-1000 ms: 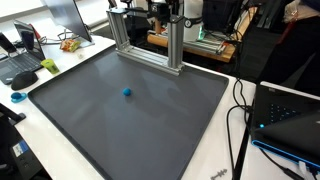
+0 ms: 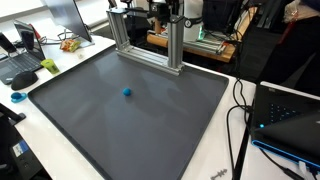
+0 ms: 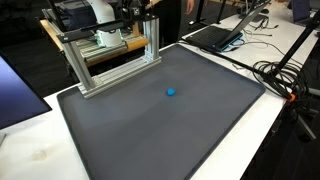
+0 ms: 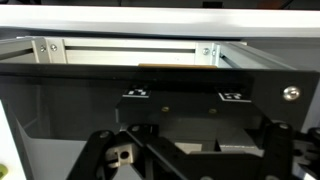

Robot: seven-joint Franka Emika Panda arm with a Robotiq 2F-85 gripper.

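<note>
A small blue round object (image 2: 127,92) rests alone on the grey board, and exterior view 2 shows the same blue object (image 3: 171,92) right of centre. In the wrist view, my gripper fills the lower middle, dark against a black bar (image 4: 70,87) that crosses the view. How far apart its fingers stand, and whether anything lies between them, is too dark to make out. Beyond the bar shows a metal-sided, box-like frame (image 4: 130,50). The gripper cannot be made out clearly in either exterior view.
The grey board (image 3: 130,135) is otherwise bare. A metal frame (image 2: 150,60) stands along its far edge in exterior view 1. Black cables (image 2: 240,110) and a dark case (image 2: 285,120) lie to the right; a laptop (image 2: 18,62) sits at the left.
</note>
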